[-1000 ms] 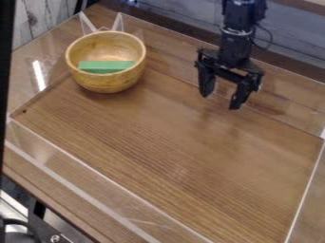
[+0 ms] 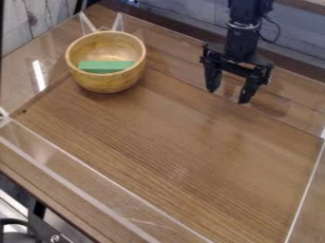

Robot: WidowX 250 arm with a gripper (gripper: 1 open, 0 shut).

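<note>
My black gripper (image 2: 235,80) hangs over the back right of the wooden table, its two fingers spread apart with only bare table visible between them. To the left, a tan round bowl (image 2: 105,46) holds a green block (image 2: 106,66), which lies low in it toward the front.
The wooden table (image 2: 162,152) is bare across the middle, front and right. Its back edge runs behind my gripper, and its left edge passes just beside the bowl.
My gripper has shifted slightly, a little upward in the view compared with about a second ago. The bowl and green block look unchanged.
</note>
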